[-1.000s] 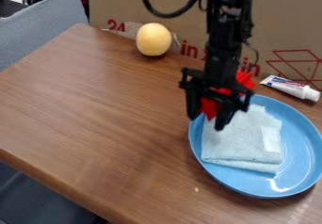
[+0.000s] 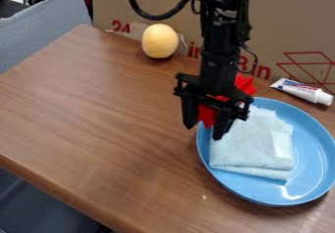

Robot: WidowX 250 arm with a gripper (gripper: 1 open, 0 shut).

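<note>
My gripper (image 2: 206, 117) hangs low over the left rim of a light blue plate (image 2: 299, 178), shut on a red object (image 2: 244, 88) that is largely hidden behind its dark fingers and body. A folded pale light blue cloth (image 2: 253, 149) lies on the plate, just right of and below the fingertips. I cannot tell what the red object is or whether it rests on the plate.
A yellow round object (image 2: 160, 40) stands at the back, before a cardboard box (image 2: 295, 51). A toothpaste tube (image 2: 303, 90) lies behind the plate on the right. The wooden table (image 2: 98, 110) is clear on the left and in front.
The gripper has shifted very slightly since a second ago, still holding the red object. The plate, cloth and other things look unmoved.
</note>
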